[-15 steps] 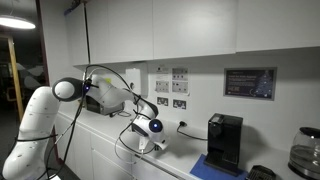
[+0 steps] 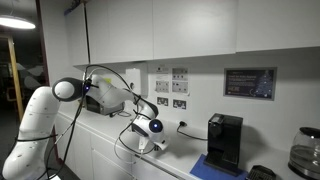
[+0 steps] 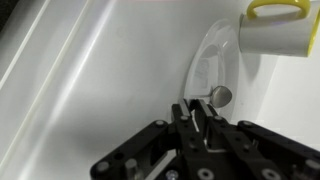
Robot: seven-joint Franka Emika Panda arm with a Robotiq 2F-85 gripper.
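Observation:
In the wrist view my gripper has its dark fingers nearly together over the near end of a white plate (image 3: pixel 228 50). A small silver, rounded piece (image 3: pixel 221 96), perhaps the bowl of a spoon, shows right at the fingertips, and my gripper appears shut on it. The rest of that piece is hidden by the fingers. Beyond the plate lies a white mug (image 3: pixel 275 38) with a yellow handle. From outside, the gripper (image 2: pixel 143 150) is down at the counter; the things under it are too small to make out.
To the right stand a black coffee machine (image 2: pixel 224 139) on a blue mat (image 2: pixel 216 170) and a glass jug (image 2: pixel 305 153). The wall with sockets (image 2: pixel 179 87) rises behind the arm. Bare white surface (image 3: pixel 120 70) spreads left of the plate.

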